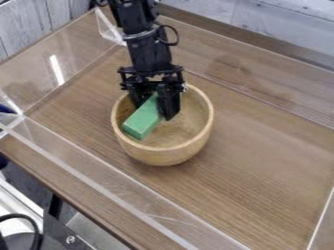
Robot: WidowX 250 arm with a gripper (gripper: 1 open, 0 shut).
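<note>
A round wooden bowl [183, 137] sits on the wooden table [255, 166] near the middle of the view. A green block [143, 118] lies tilted in its left part. The black gripper [160, 97] reaches down into the bowl from above, shut on the green block at its upper end; the fingertips are dark and partly hidden.
The table is bare to the right and at the front. At the left edge are pale objects and black cables [20, 225] at the lower left. A pale wall or edge runs along the top right.
</note>
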